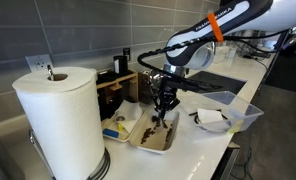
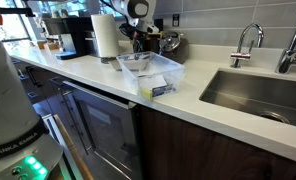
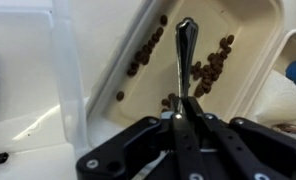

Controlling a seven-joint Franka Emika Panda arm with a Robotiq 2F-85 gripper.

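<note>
A shiny metal utensil [image 3: 187,45], apparently the handle of a spoon, stands up between the fingers of my gripper, which is shut on it. Its lower end is hidden by the gripper in the wrist view. Beneath is a beige tray [image 3: 238,20] holding scattered dark brown beans [image 3: 210,75] in several small groups. In exterior view 1, my gripper [image 1: 165,108] hangs over the right part of the tray [image 1: 148,148]. Whether the utensil touches the tray floor, I cannot tell.
A clear plastic bin [image 1: 243,108] with a white item inside stands to the right of the tray. A tall paper towel roll [image 1: 60,120] is at the left, and a second light tray [image 1: 116,128] with a yellow item lies behind. Free counter shows in front.
</note>
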